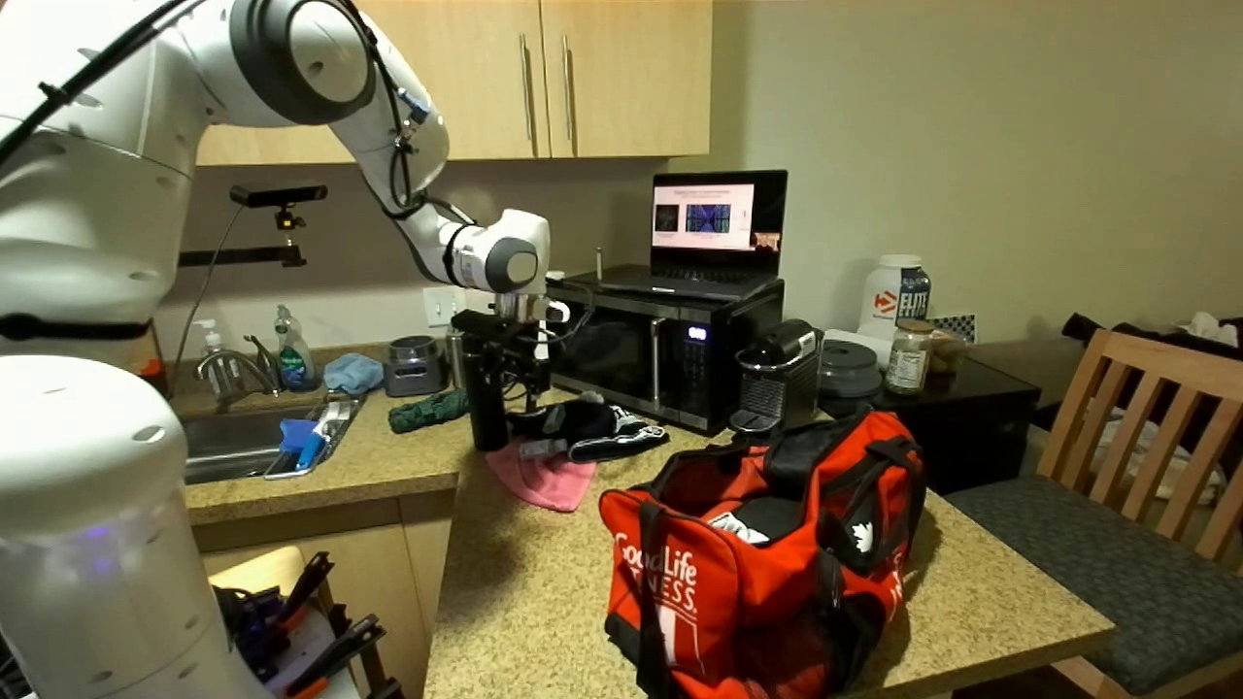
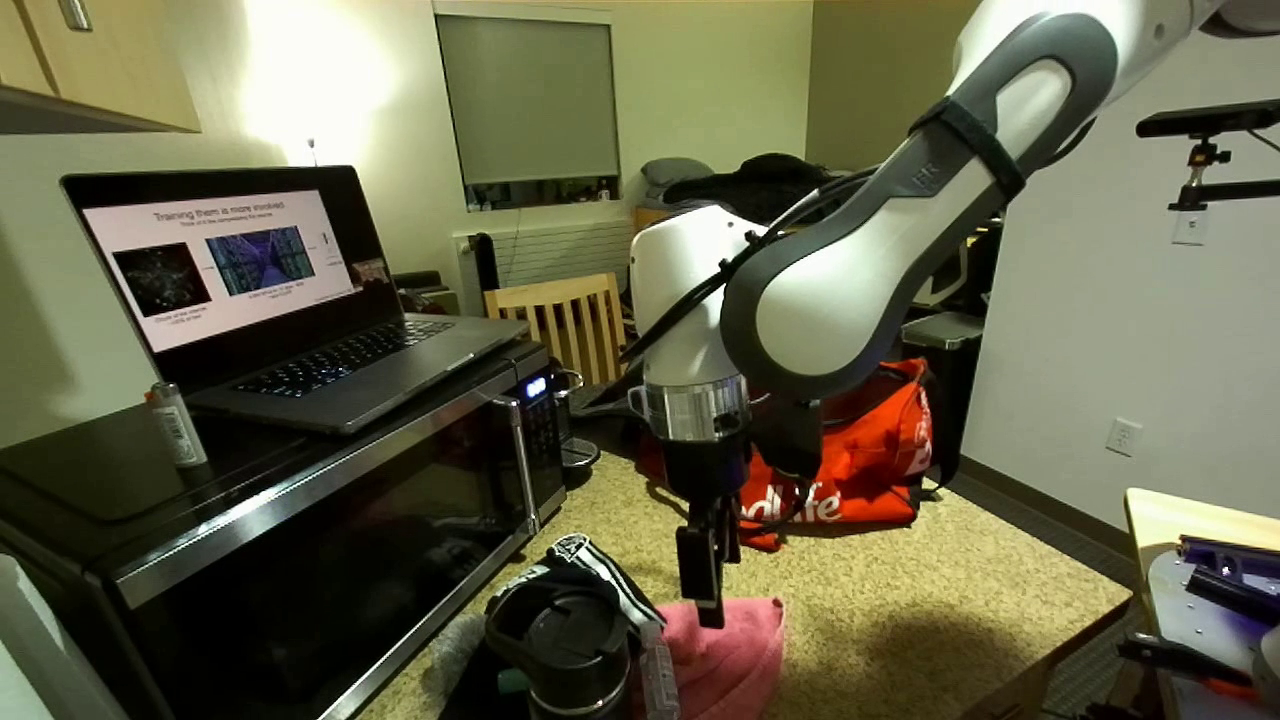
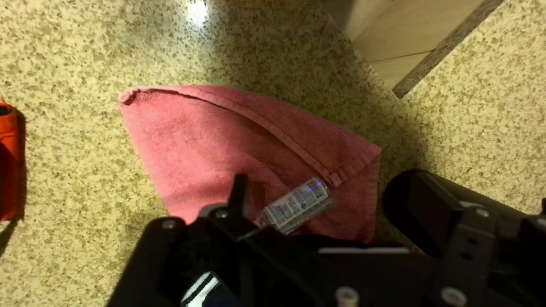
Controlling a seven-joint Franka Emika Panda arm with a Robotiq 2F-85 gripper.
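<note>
My gripper (image 2: 705, 594) points down above the counter, open and apart from the items below it. Beneath lies a pink cloth (image 3: 199, 138), partly folded over, and a small clear bottle with a printed label (image 3: 299, 204) rests across its lower part in the wrist view. Dark clothing with white stripes (image 1: 618, 443) is bunched beside the cloth. A tall black bottle (image 1: 486, 402) stands upright close to the gripper. In the wrist view the gripper's dark body hides the lower part of the scene.
A red gym bag (image 1: 688, 553) sits open on the counter, with bare surface between it and the cloth. Behind the clothing stands a microwave (image 1: 629, 361) with a laptop (image 1: 717, 221) on top. The sink (image 1: 221, 449) is at the left.
</note>
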